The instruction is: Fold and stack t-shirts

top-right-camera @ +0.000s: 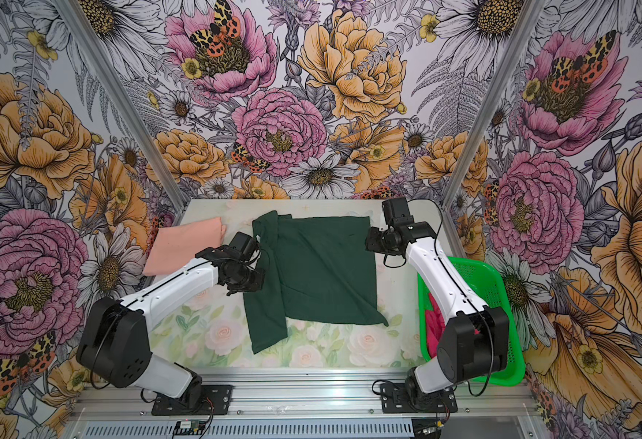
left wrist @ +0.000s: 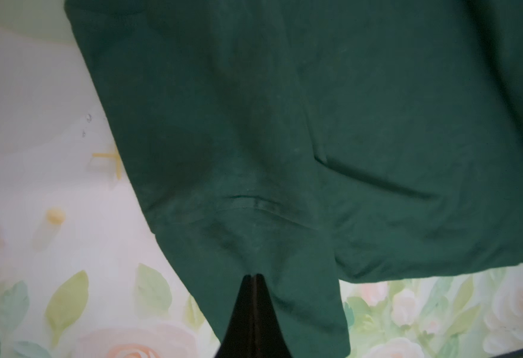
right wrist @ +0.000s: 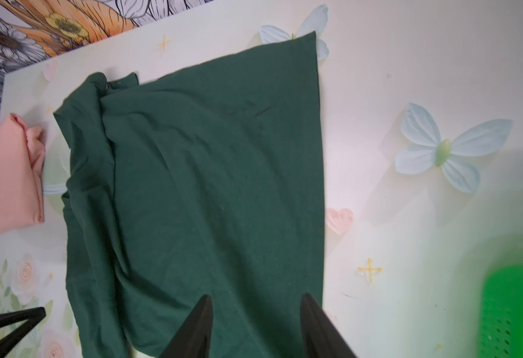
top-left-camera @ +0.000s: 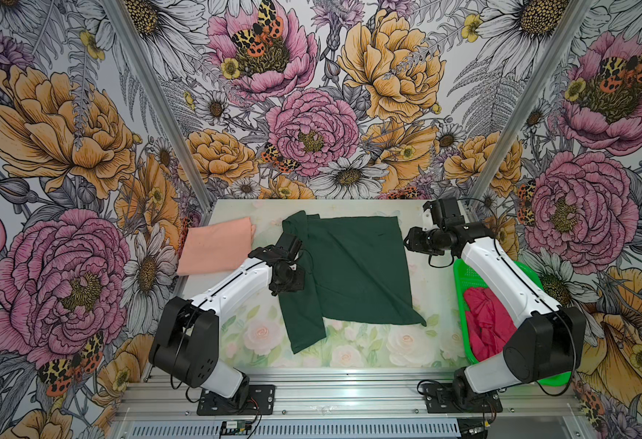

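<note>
A dark green T-shirt [top-left-camera: 357, 267] lies spread on the table, a folded strip along its left side reaching toward the front. My left gripper hangs over that left strip with its fingertips together; whether fabric is between them is unclear. My right gripper is above the shirt's right side near the far end; its fingers appear apart in the right wrist view, with nothing visible between them. A folded peach garment [top-left-camera: 215, 245] lies at the back left.
A green basket [top-left-camera: 462, 292] with crumpled red fabric [top-left-camera: 485, 314] sits at the right edge. Bare table [top-left-camera: 365, 347] shows along the front and between shirt and basket.
</note>
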